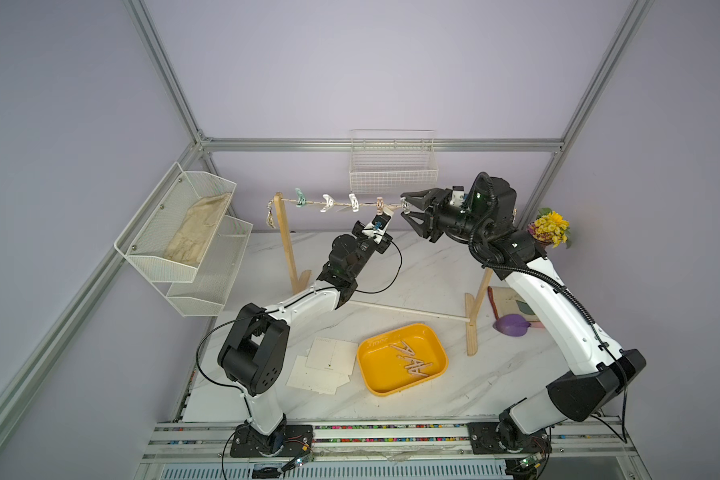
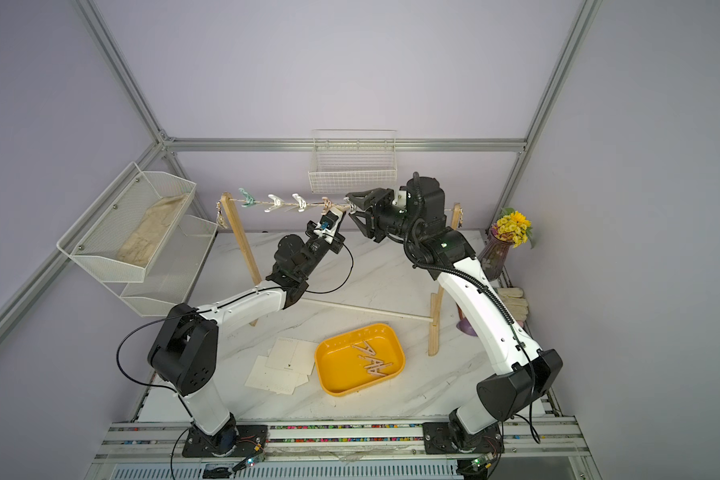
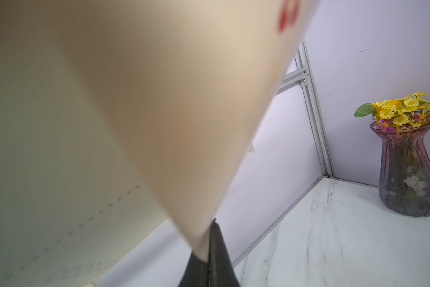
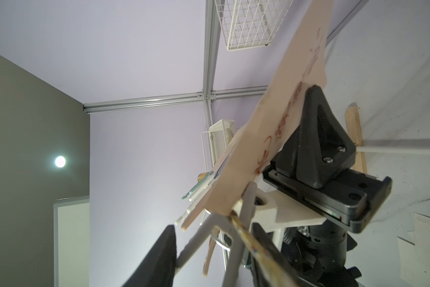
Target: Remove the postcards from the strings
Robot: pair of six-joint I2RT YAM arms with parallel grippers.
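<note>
In the left wrist view a pale postcard (image 3: 195,124) fills the upper middle, with one corner between the fingertips of my left gripper, which is shut on it. The same card (image 4: 272,124), bearing red writing, hangs from the string (image 4: 262,260) by a whitish clothespin (image 4: 212,224). My right gripper is part open, its fingers on either side of that clothespin's legs; whether both touch is unclear. Further left, clothespins in pink (image 1: 380,205), white (image 1: 354,201) and green (image 1: 300,197) sit on the string. Three flat cards (image 1: 332,355) lie on the table.
A yellow tray (image 1: 364,376) holding several pink clothespins stands at the front. Wooden posts (image 1: 284,240) carry the string. A vase of flowers (image 2: 496,252) stands at the right, and a white mesh rack (image 1: 163,268) hangs at the left.
</note>
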